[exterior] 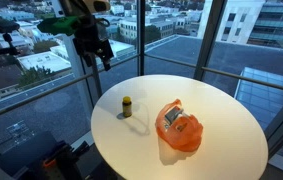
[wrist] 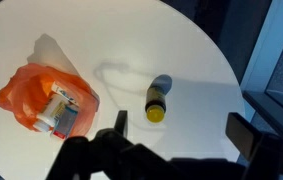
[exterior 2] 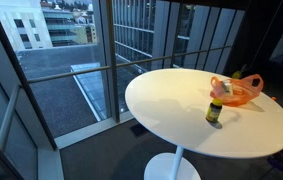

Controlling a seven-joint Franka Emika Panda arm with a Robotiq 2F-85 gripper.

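Observation:
A small dark bottle with a yellow cap [exterior: 127,106] stands upright on the round white table. The wrist view shows the bottle [wrist: 156,105] from above, roughly between the fingers but well below them. An orange plastic bag [exterior: 179,128] lies on the table, with a white item [wrist: 57,112] showing inside it. My gripper [exterior: 99,60] hangs in the air above the table's left edge, away from both things. In the wrist view the gripper is open, its dark fingers [wrist: 243,135] wide apart with nothing between them.
The white table [exterior: 221,105] has plenty of bare surface around the bottle and bag. Tall windows with metal frames [exterior 2: 111,60] stand behind it. A dark object [exterior 2: 236,75] shows behind the bag.

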